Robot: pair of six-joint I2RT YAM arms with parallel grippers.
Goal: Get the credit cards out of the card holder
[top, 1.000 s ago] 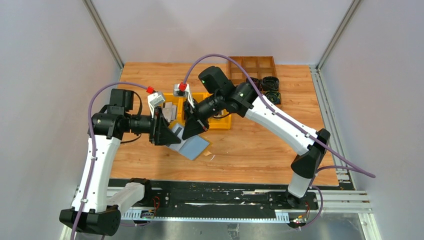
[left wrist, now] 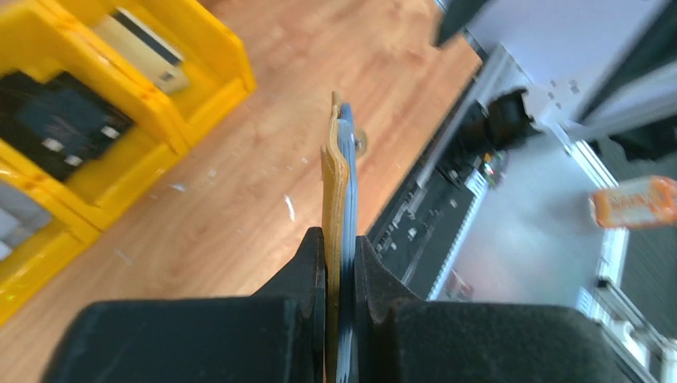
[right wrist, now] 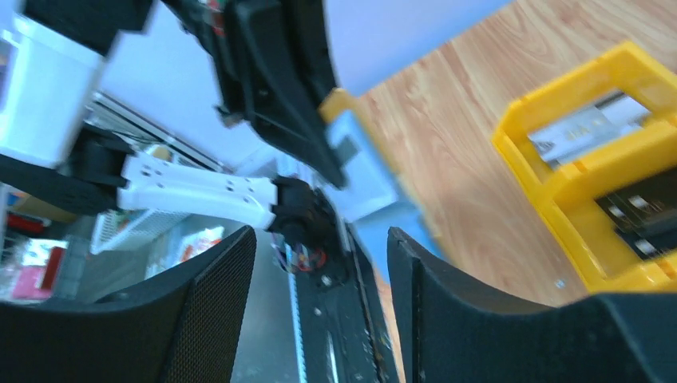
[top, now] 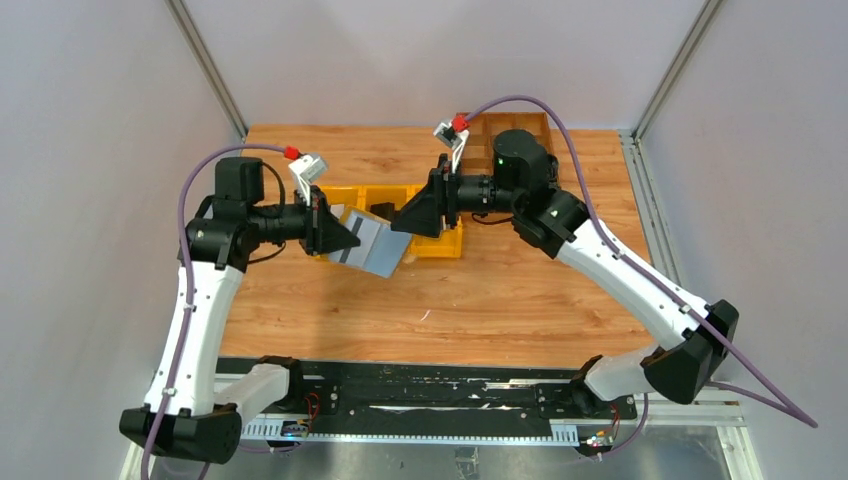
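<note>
My left gripper is shut on the grey-blue card holder, which has a tan backing and a dark stripe. In the left wrist view the card holder stands edge-on, its thin layers pinched between the fingers. My right gripper is just right of the holder. Its fingers stand wide apart in the right wrist view, where the card holder appears tilted and blurred beyond them, and nothing is gripped between them. Whether cards are inside the holder I cannot tell.
Behind the holder lies a yellow divided bin, partly covered by both arms. Pale cards rest in one compartment, dark items in another. A wooden box stands at the back right. The front tabletop is mostly bare.
My right gripper has pulled back from the holder, toward the upper right. My left gripper has moved up in the top view, keeping hold of the card holder.
</note>
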